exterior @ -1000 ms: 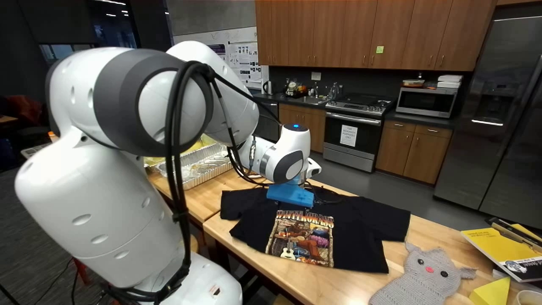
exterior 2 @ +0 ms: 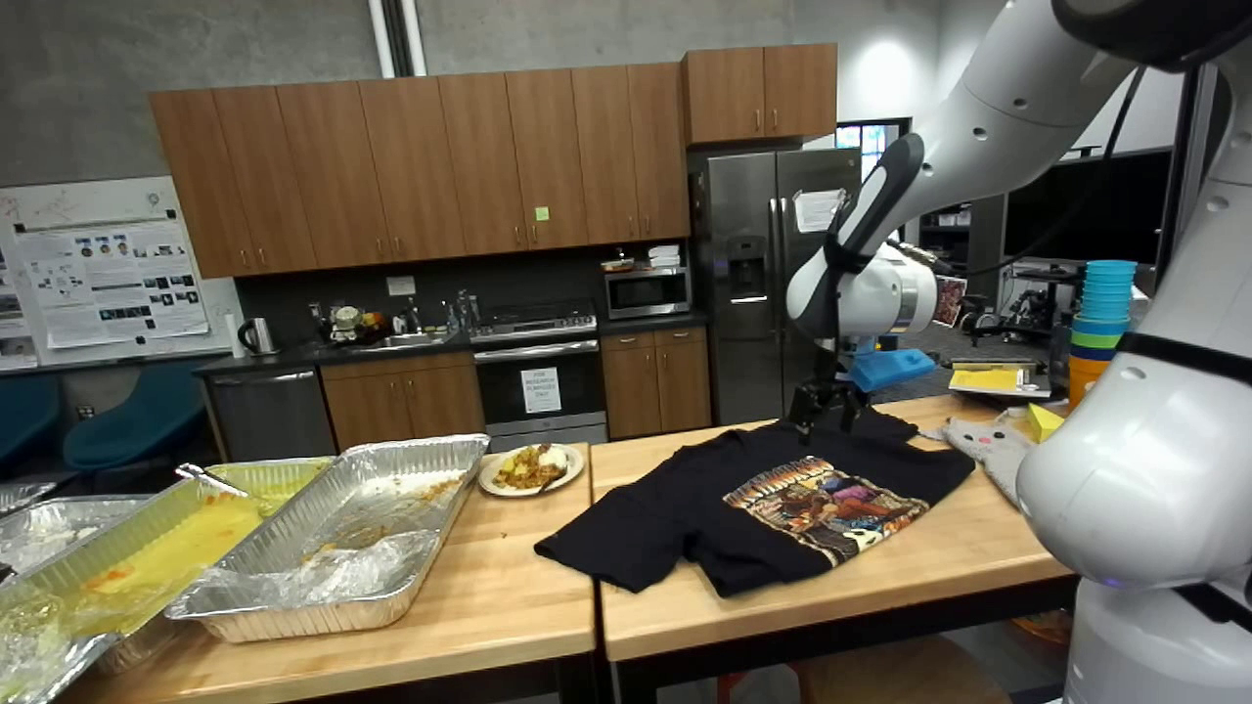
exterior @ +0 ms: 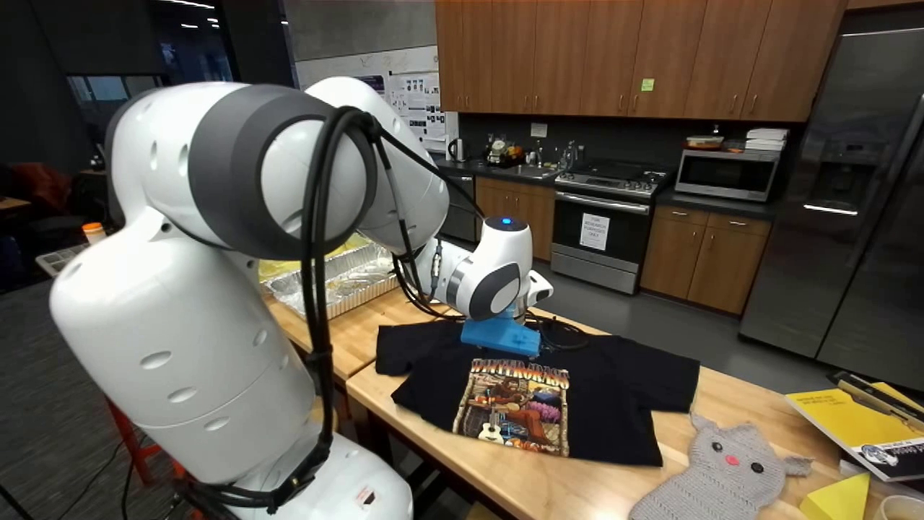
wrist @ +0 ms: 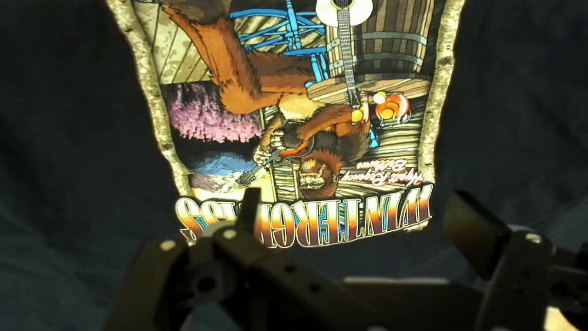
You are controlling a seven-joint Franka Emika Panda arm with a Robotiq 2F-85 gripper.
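Note:
A black T-shirt [exterior: 615,381] with a colourful printed picture lies spread on the wooden table, its sleeves out to both sides. In the wrist view the shirt's print [wrist: 297,110] appears upside down, and dark cloth fills the rest. My gripper is open above the lettering, its two black fingers wide apart and nothing between them. Seen from the second exterior view, the gripper [exterior 2: 818,411] points down over the collar side of the shirt [exterior 2: 693,493]. Whether the fingertips touch the cloth I cannot tell.
Foil trays [exterior 2: 340,528] and a plate of food [exterior 2: 531,469] stand on the adjoining table. A grey knitted toy [exterior: 723,472], a yellow block [exterior: 836,498] and a yellow book [exterior: 853,425] lie beyond the shirt's other side. Bare tabletop [exterior: 572,490] shows along the front edge.
My arm has moved slightly to the right in exterior view 1, and the wrist sits a little lower. The shirt looks unmoved.

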